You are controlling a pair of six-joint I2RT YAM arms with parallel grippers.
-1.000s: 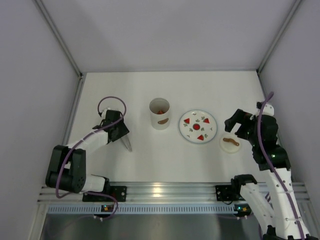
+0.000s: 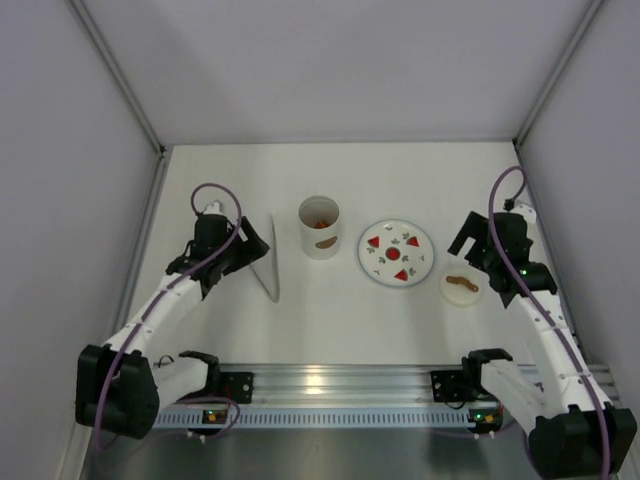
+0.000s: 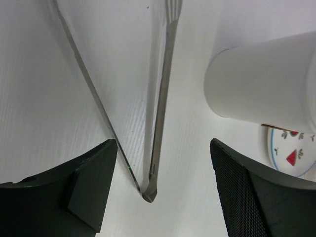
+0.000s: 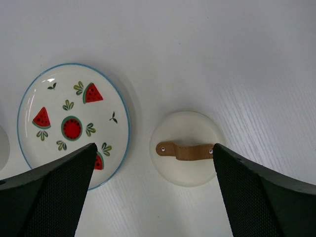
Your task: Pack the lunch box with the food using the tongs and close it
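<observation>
A white cylindrical container [image 2: 320, 240] with orange contents and a brown mark on its side stands mid-table. My left gripper is open above long, thin grey metal tongs, spread open [image 3: 166, 74] with their tips pointing away. Right of the container lies a blue-rimmed plate [image 2: 395, 275] with watermelon prints. A round white lid [image 4: 187, 128] with a brown leather strap lies beside the plate, under my open right gripper. Nothing shows between the fingers of either gripper.
The white table [image 2: 390, 180] is clear at the back and along the front middle. Grey walls enclose it at the sides and back, and a metal rail runs along the front.
My left gripper has shifted slightly, uncovering more of the tongs, whose right arm appears further right and more upright. My right arm has moved toward the back of the table.
</observation>
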